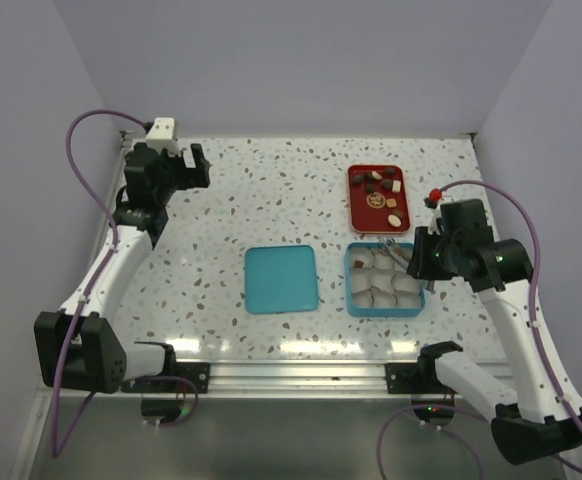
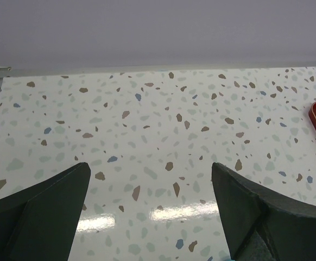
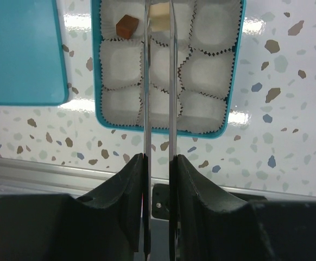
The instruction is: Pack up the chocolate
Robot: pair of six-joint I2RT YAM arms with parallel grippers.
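A blue box (image 1: 350, 295) with paper compartments (image 3: 120, 65) stands at the right of the table. A brown chocolate (image 3: 127, 26) sits in its back-left compartment; a pale piece (image 3: 159, 17) is in the back-middle one, partly behind the long tongs of my right gripper (image 1: 393, 249). Those tongs reach down over that compartment with a narrow gap; whether they grip the piece I cannot tell. A red tray (image 1: 363, 217) of assorted chocolates lies behind the box. My left gripper is open and empty, high over the table's left side.
An empty blue lid or tray (image 1: 280, 278) lies left of the box. The back middle and back left of the table are clear. The side walls flank both arms.
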